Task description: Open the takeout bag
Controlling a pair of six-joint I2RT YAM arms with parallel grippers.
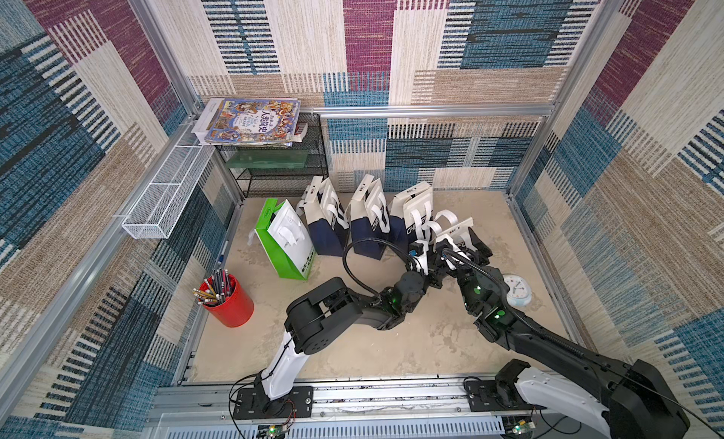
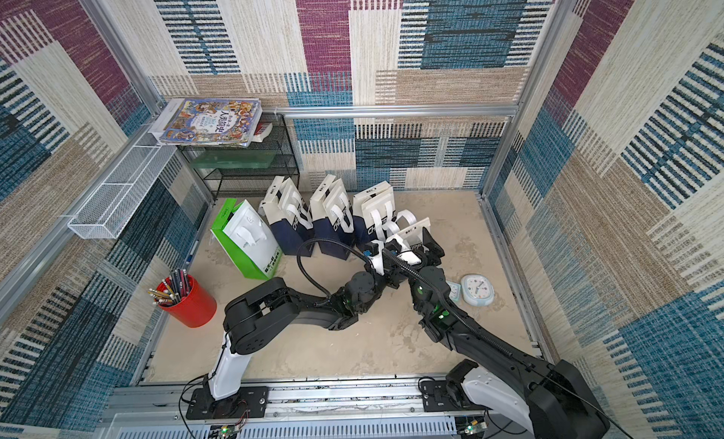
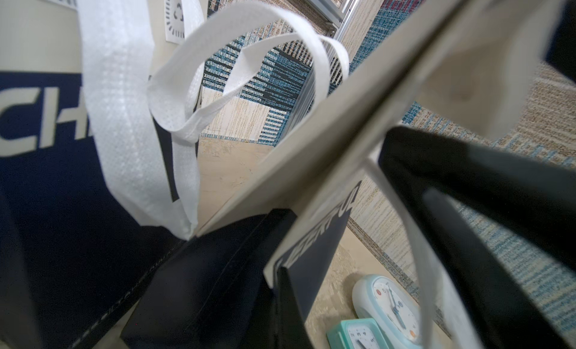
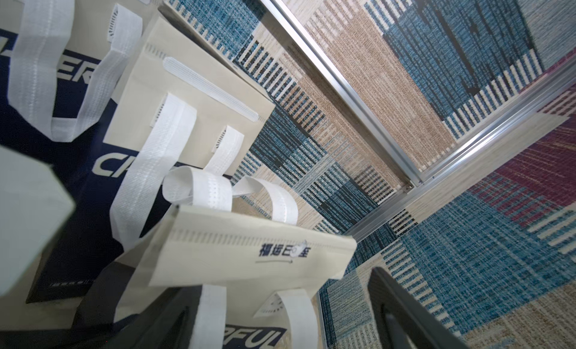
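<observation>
The rightmost takeout bag (image 1: 457, 229) is cream on top and navy below, with white handles. In the left wrist view its cream panel (image 3: 312, 229) leans diagonally, and a gap shows between its two upper panels. At the panel's lower corner, my left gripper is shut, the thin bag edge appearing pinched at its tips. My right gripper is open, its fingers to either side of the bag's printed top flap (image 4: 252, 244). From above, both grippers and arms cover much of the bag.
Closely left stands another navy-and-cream bag (image 1: 413, 205), its handle loops reaching toward this one. Beyond are similar bags and a green-and-white bag (image 1: 285, 239). A round clock (image 1: 518, 289) sits right; a red pencil cup (image 1: 228, 303) stands left. Front table is clear.
</observation>
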